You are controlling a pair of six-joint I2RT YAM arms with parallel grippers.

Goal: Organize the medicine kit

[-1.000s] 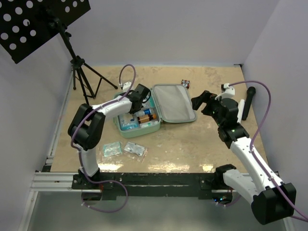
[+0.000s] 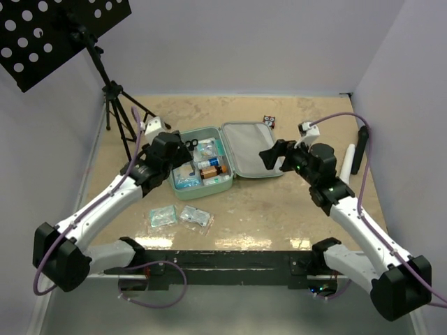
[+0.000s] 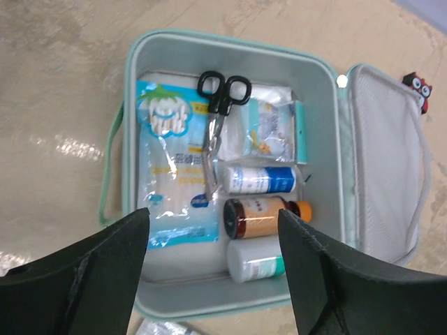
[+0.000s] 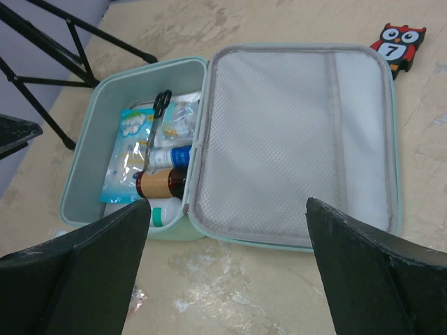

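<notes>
The green medicine kit [image 3: 320,209] lies open, its lid [image 2: 255,150] folded flat to the right. Inside are a blue-white pack [image 3: 171,174], black-handled scissors [image 3: 222,98], small packets [image 3: 269,129], a blue-white tube [image 3: 258,180], a brown bottle [image 3: 257,216] and a white bottle [image 3: 255,259]. My left gripper is open above the kit, holding nothing. My right gripper is open above the lid's front edge, also empty. Two bagged packets, a teal one [image 2: 163,216] and a grey one [image 2: 195,216], lie on the table in front of the kit.
A black music stand [image 2: 112,91] stands at the back left. An owl-shaped block [image 4: 397,49] sits behind the lid. A white cylinder [image 2: 347,164] and a black one [image 2: 360,149] lie at the right. The front middle of the table is clear.
My left arm has drawn back up and to the left, away from the kit, leaving the scissors in it. My right arm has shifted slightly left toward the lid.
</notes>
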